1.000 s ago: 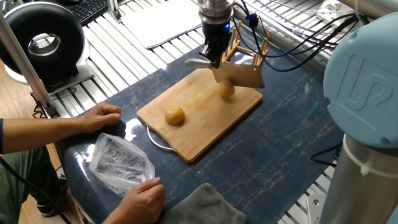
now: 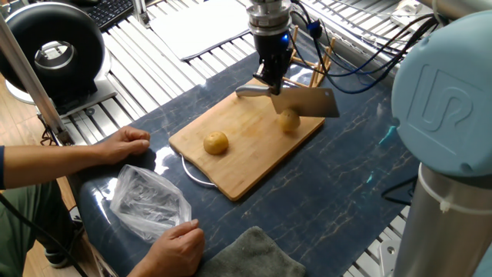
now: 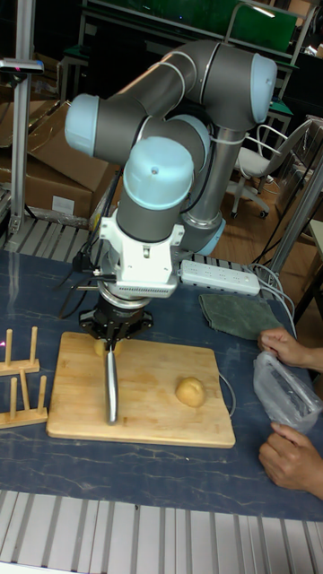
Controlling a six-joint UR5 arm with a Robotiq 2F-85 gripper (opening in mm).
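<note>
My gripper (image 2: pixel 274 89) is shut on a cleaver, at the place where its silver handle (image 3: pixel 112 387) meets the wide blade (image 2: pixel 311 102). The blade points right in exterior view 1, over the far right part of the wooden cutting board (image 2: pixel 250 146). One potato (image 2: pixel 288 121) shows directly under the blade, its top partly covered; whether blade and potato touch I cannot tell. In exterior view 3 that potato (image 3: pixel 100 349) is mostly hidden behind the gripper and knife. A second potato (image 2: pixel 216 142) lies on the board's nearer left part, clear of the knife.
A person's hands (image 2: pixel 125 145) rest at the table's left edge, one beside a clear plastic bag (image 2: pixel 150 204). A grey cloth (image 2: pixel 254 254) lies at the front. Beyond the board stands a wooden peg rack (image 3: pixel 21 397). Dark table right of the board is free.
The cleaver has moved right and down in exterior view 1. The potato under it has shifted the same way. The other potato and the hands have stayed put.
</note>
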